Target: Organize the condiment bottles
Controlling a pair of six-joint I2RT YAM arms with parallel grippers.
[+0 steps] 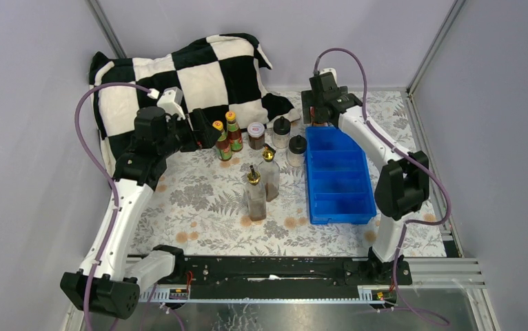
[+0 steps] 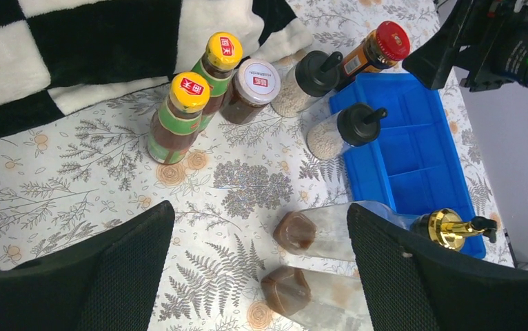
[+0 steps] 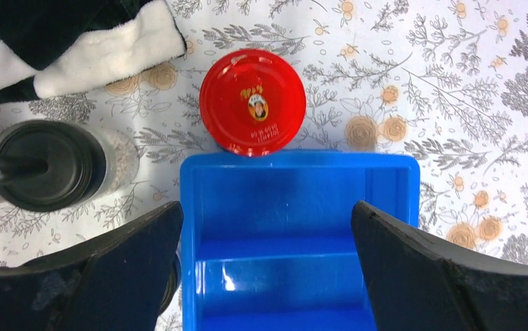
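Observation:
My open right gripper hangs above the blue caddy, just short of a red-lidded jar behind it. My left gripper stands open at the back left, near two yellow-capped sauce bottles. In the middle are a white-lidded jar and two black-lidded shakers. Two glass bottles with gold spouts stand in front of them. The caddy's visible compartments are empty.
A black-and-white checked cloth fills the back left. The table is clear at the front left, with narrow free strips right of and behind the caddy.

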